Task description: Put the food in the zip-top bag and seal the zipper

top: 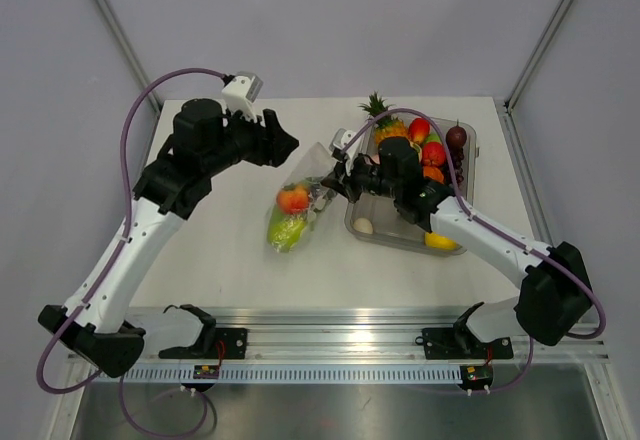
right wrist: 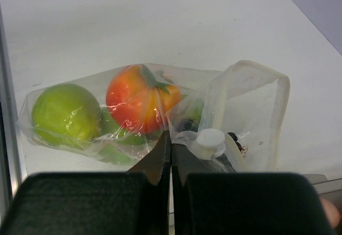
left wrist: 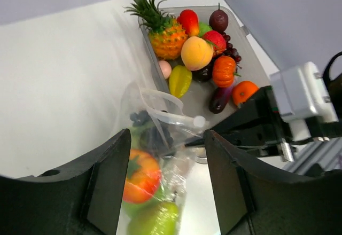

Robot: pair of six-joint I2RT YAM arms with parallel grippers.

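The clear zip bag point(top: 325, 160) lies in the middle of the table, holding a red-orange tomato point(right wrist: 133, 99), a green fruit point(right wrist: 65, 112) and dark small pieces. Its mouth gapes, and the white zipper slider point(right wrist: 210, 140) sits at one end of the rim. My right gripper is shut on the bag's film below that slider, where creases gather at the tips. Up and left of the bag, my left gripper point(top: 288, 145) stands open. Between its fingers nothing is held; the bag shows beyond them in the left wrist view.
A grey tray point(top: 355, 200) stands to the right, with a pineapple point(left wrist: 168, 39), a peach point(left wrist: 196, 52), an eggplant point(left wrist: 219, 99) and other produce. My right arm reaches across it. The table's left part is clear.
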